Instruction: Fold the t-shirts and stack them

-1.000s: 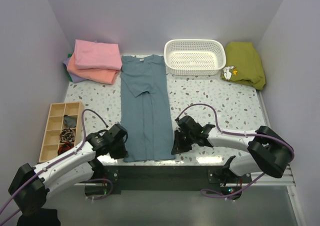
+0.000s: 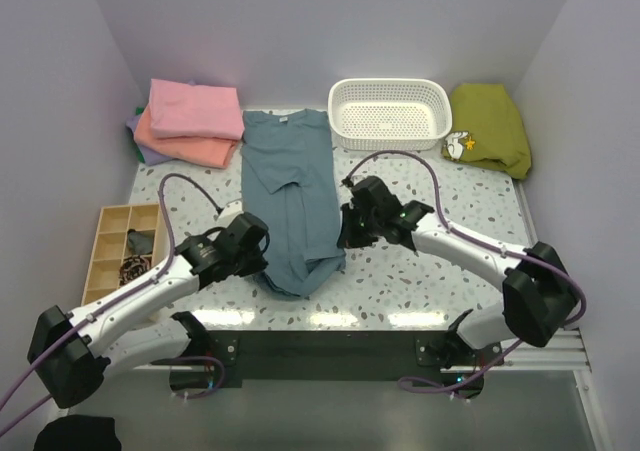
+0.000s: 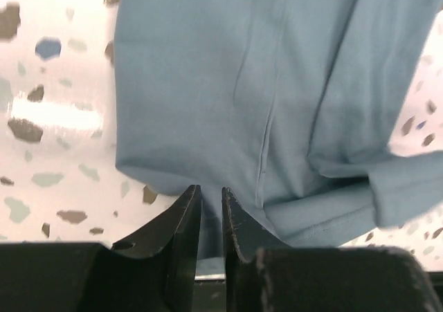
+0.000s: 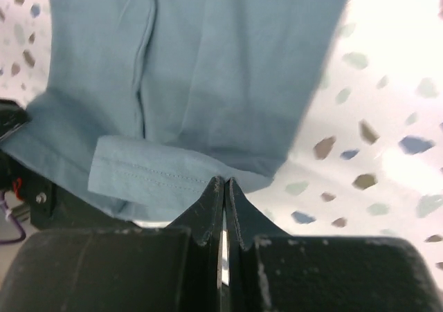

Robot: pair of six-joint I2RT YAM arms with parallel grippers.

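Note:
A blue-grey t-shirt [image 2: 290,206] lies lengthwise on the table, its collar at the far side and its near hem rumpled. Its right hem corner [image 4: 145,167] is raised and turned back, rising to the tips of my right gripper, which is shut on the cloth. Over the left part of the hem, my left gripper stands partly open. Cloth shows through the gap between its fingers, and no grip on it is visible. On that side the hem's left corner [image 3: 128,161] is raised off the table, up at the gripper's fingers.
Folded pink and orange cloths [image 2: 195,111] are stacked at the back left. An empty white basket [image 2: 390,84] stands at the back, beside a folded olive cloth [image 2: 490,121]. A wooden divided box [image 2: 112,239] sits at the left edge. Right of the shirt, the table is mostly clear.
Both grippers have moved away from the near edge, toward the collar. The right hem corner has come up and back with the right gripper; the hem, straight before, is now bent and bunched.

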